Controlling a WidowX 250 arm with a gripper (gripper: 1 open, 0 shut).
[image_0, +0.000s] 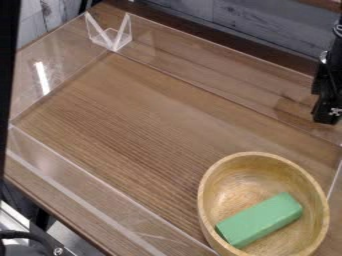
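Note:
A black arm with its gripper is at the right edge, over the back right of the wooden table; its fingers are dark and partly cut off by the frame, so their spread is unclear. A round cream bowl sits at the front right, holding a green rectangular block. The gripper is above and behind the bowl, apart from it.
A small clear plastic piece stands at the back left. The middle of the table is clear. A raised border runs along the back. Dark structures fill the left edge.

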